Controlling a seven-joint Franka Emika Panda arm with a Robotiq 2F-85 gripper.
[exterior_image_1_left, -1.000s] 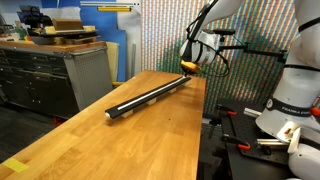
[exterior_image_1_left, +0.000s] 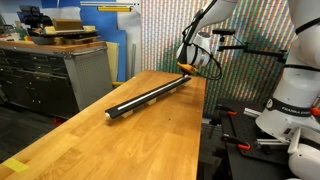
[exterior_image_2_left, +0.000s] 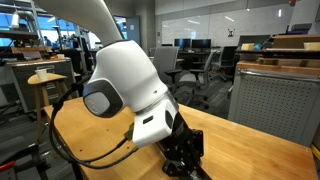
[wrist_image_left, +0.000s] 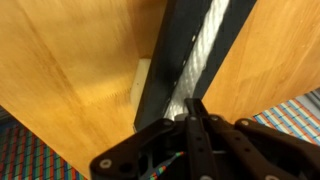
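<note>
A long black bar (exterior_image_1_left: 150, 96) with a pale strip along its top lies on the wooden table, running toward the far end. In the wrist view the bar (wrist_image_left: 172, 75) crosses the picture diagonally, its whitish strip (wrist_image_left: 203, 55) set between dark walls. My gripper is at the strip, its fingertips close together. I see nothing clearly held between them, and contact with the strip is hard to judge. From exterior view 1, my gripper (exterior_image_1_left: 187, 70) is small at the bar's far end. The arm partly hides the gripper (exterior_image_2_left: 187, 155) in exterior view 2.
The wooden table (exterior_image_1_left: 120, 145) is clear on both sides of the bar. A second white arm (exterior_image_1_left: 295, 90) stands in the right foreground. A grey cabinet (exterior_image_1_left: 40, 82) stands at the left, and a patterned curtain (exterior_image_1_left: 165, 40) hangs behind the far end.
My arm at the far end has shifted only slightly. The bar and the foreground arm look unmoved.
</note>
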